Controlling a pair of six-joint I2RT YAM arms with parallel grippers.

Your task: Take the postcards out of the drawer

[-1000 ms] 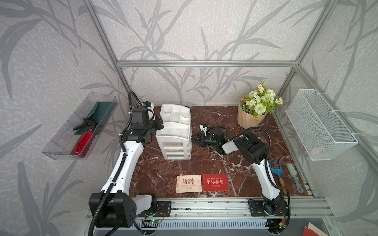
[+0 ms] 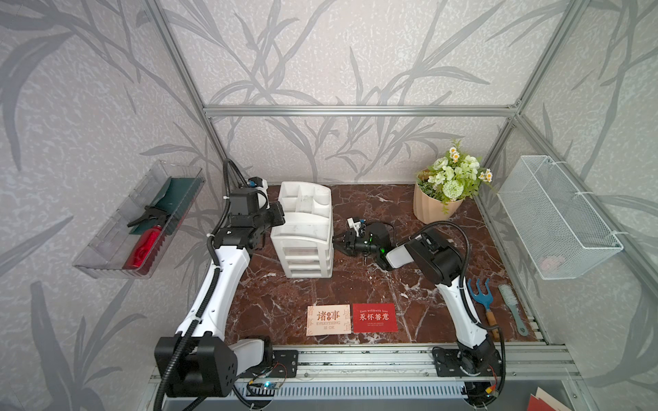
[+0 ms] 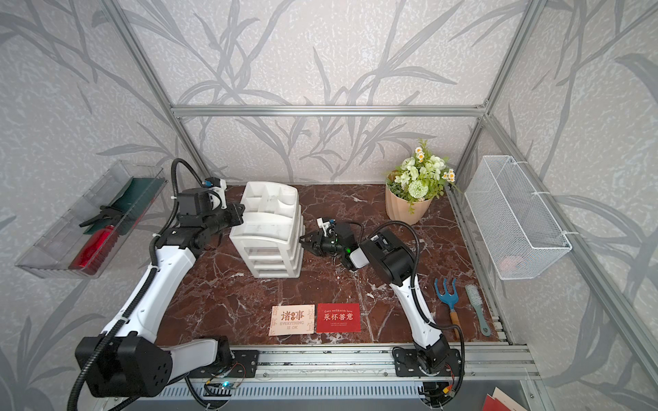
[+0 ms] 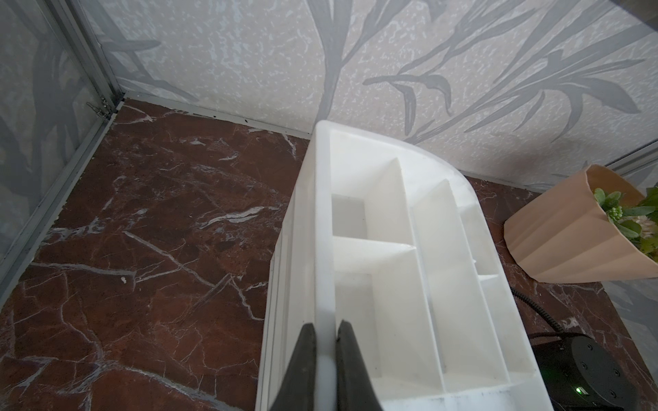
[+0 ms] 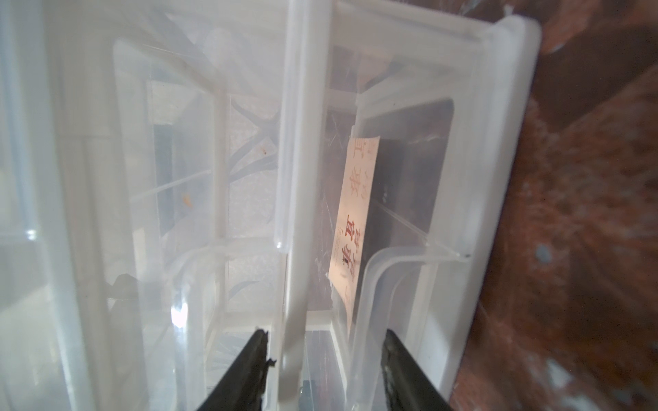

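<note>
The white drawer cabinet point(image 2: 301, 229) stands at the centre left of the table. My left gripper is shut on the rim of its top tray point(image 4: 323, 226). At the cabinet's right side, my right gripper has its fingers point(image 5: 397, 363) spread apart, with a clear drawer's edge point(image 5: 296, 328) running between them and a gap to the right finger. Through the clear plastic, a cream postcard with red characters point(image 5: 353, 219) shows inside the lower drawer. Whether more cards lie there, I cannot tell. Another cream postcard point(image 2: 328, 320) and a red postcard point(image 2: 375, 318) lie side by side near the table's front.
A flower pot point(image 2: 438, 202) stands at the back right. A blue fork point(image 2: 482, 296) and a brush point(image 2: 512, 308) lie at the right edge. A wire basket point(image 2: 558, 219) and a clear bin point(image 2: 140, 222) hang on the walls. Marble between cabinet and postcards is clear.
Nearly everything stays in place. The right arm has shifted very slightly beside the cabinet; the left gripper, the cabinet and the two table postcards have not moved.
</note>
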